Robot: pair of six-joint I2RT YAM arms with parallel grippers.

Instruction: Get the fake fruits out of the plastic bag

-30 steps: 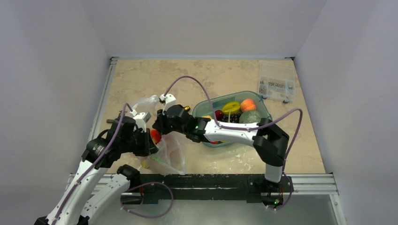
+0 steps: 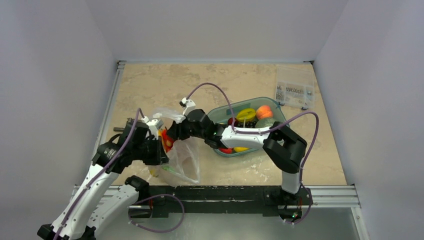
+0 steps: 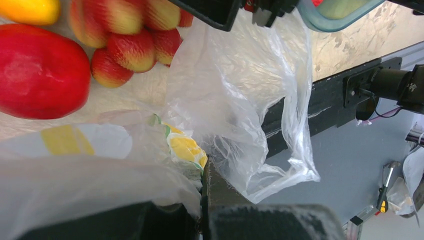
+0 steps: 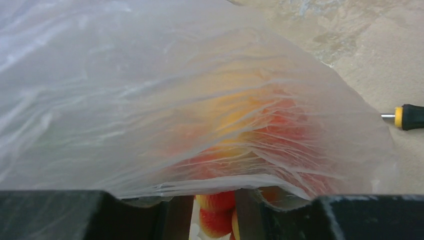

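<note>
The clear plastic bag (image 2: 186, 162) lies crumpled at the table's left front. In the left wrist view a big red fruit (image 3: 42, 72), a cluster of small red-yellow fruits (image 3: 132, 47) and a yellow fruit (image 3: 31, 11) lie beyond a fold of the bag. That fold, with yellow print, runs into my left gripper, which is shut on it. My right gripper is partly open at the bag's upper edge, its fingers (image 4: 175, 215) apart. Small red-yellow fruits (image 4: 216, 220) show through the gap; whether they touch the fingers is unclear.
Right of the bag, under the right forearm, stands a blue-green basket (image 2: 285, 117) holding several fruits. A clear organizer box (image 2: 295, 89) sits at the back right. A screwdriver (image 4: 412, 117) lies beside the bag. The back of the table is free except for the organizer box at the right.
My right gripper has shifted slightly right over the last second, and the bag's upper part now stretches toward it. The left arm has barely moved.
</note>
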